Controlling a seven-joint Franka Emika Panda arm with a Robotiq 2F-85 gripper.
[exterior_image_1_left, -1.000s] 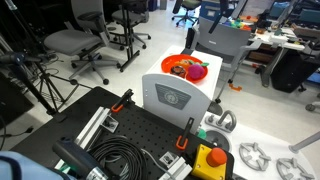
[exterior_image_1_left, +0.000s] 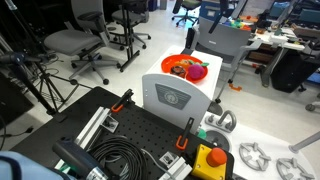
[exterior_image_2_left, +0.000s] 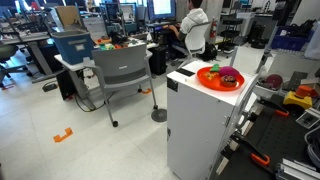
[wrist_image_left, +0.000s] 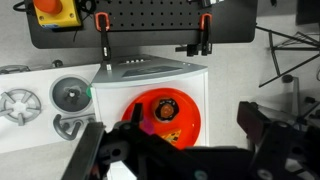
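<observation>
A red plate (wrist_image_left: 188, 103) rests on the white counter beside the grey panel, below my gripper. The wrist view shows the fingers wide apart, with nothing held between them. On the plate lie a round brown item (wrist_image_left: 166, 108), an orange wedge (wrist_image_left: 173, 136) and a purple-pink item (wrist_image_left: 148, 126), which a finger partly covers. Seen from outside, the purple-pink item (exterior_image_1_left: 197, 73) is rounded and sits at the near right of the plate (exterior_image_2_left: 210, 82).
Left of the plate in the wrist view are a small sink (wrist_image_left: 70, 95) with a faucet and a stove burner (wrist_image_left: 19, 104). A red button on a yellow box (exterior_image_1_left: 210, 160) stands on the black base. Coiled black cable (exterior_image_1_left: 118, 157) lies nearby.
</observation>
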